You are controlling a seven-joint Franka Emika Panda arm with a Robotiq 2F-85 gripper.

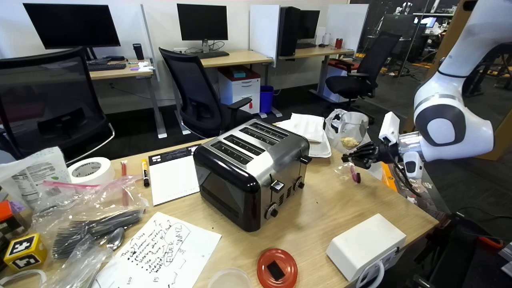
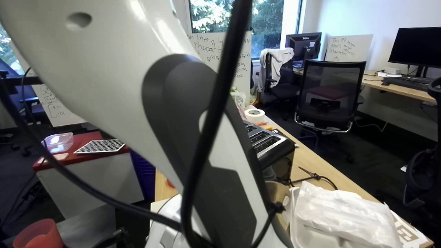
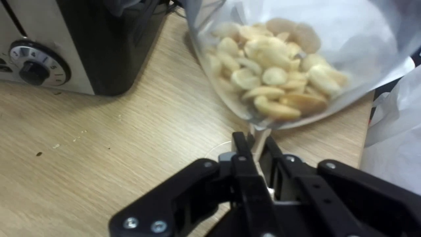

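A clear stemmed glass (image 3: 221,92) with pale peanuts (image 3: 272,75) in its bowl fills the top of the wrist view. Its stem runs down between the two black fingers of my gripper, which is shut on it just below the bowl. Part of the round foot shows beneath the fingers, over the wood table; whether it touches the table cannot be told. In exterior view 1 the glass (image 1: 354,124) is at the table's far right corner, with my gripper (image 1: 346,157) reaching in from the right. The arm blocks it in exterior view 2.
A black and steel toaster (image 1: 257,168) stands left of the glass. Behind it is a white tray with a plastic bag (image 1: 307,127). A dark red stick (image 1: 355,174) lies near the glass's foot. Nearer lie a white box (image 1: 367,245) and a red lid (image 1: 277,269). The table between them is clear.
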